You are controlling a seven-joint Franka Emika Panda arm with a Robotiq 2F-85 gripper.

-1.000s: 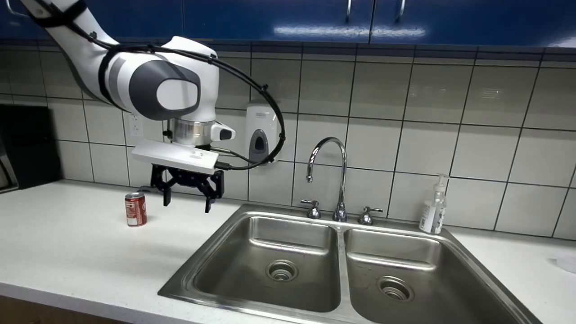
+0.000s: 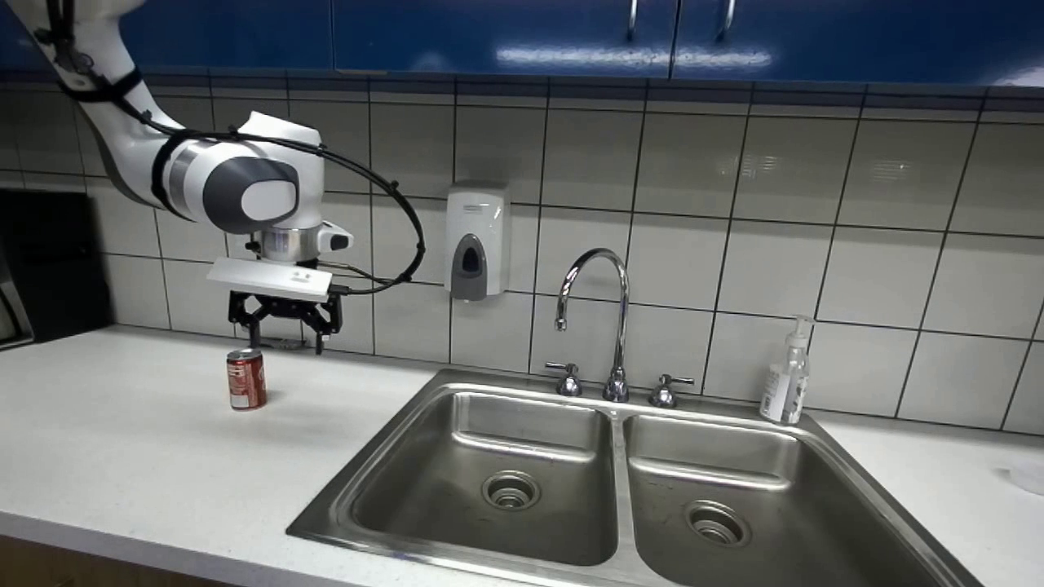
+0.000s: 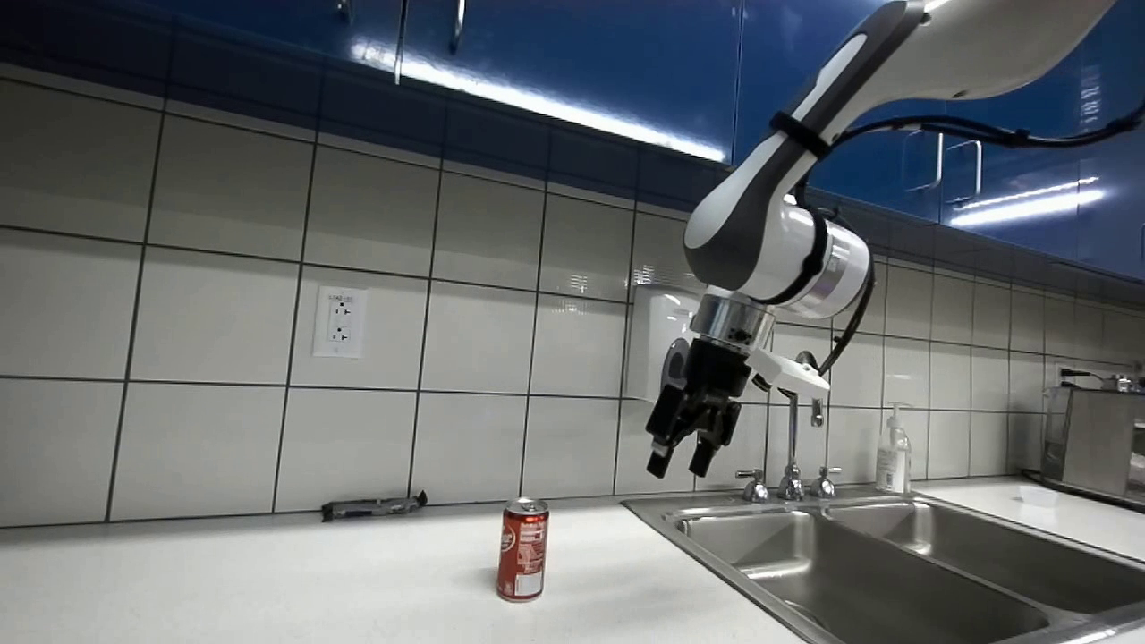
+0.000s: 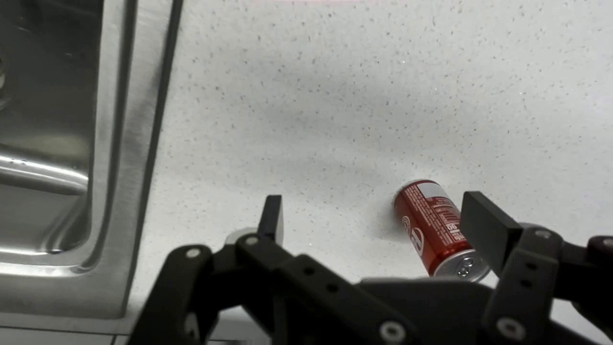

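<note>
On the white counter left of the sink, a red soda can (image 2: 246, 380) stands upright. My gripper (image 2: 285, 348) hangs in the air above the counter, behind and slightly right of the can in exterior view 1. Its fingers are spread wide and hold nothing. From the other side, in exterior view 2, the gripper (image 3: 678, 463) is higher than the can (image 3: 522, 549) and well apart from it. In the wrist view the can (image 4: 428, 221) shows near the right-hand finger (image 4: 488, 227), which hides part of its side; bare counter fills most of the gap.
A double steel sink (image 2: 617, 470) with a tall faucet (image 2: 623, 323) takes up the right. A soap bottle (image 2: 785, 381) stands behind it. The soap dispenser (image 2: 476, 240) and outlet (image 3: 340, 322) are on the tiled wall. A dark slim object (image 3: 373, 506) lies by the wall.
In exterior view 1 the arm and gripper have moved left and back toward the wall, closer in line with the can. The can has not moved, and the fingers remain spread.
</note>
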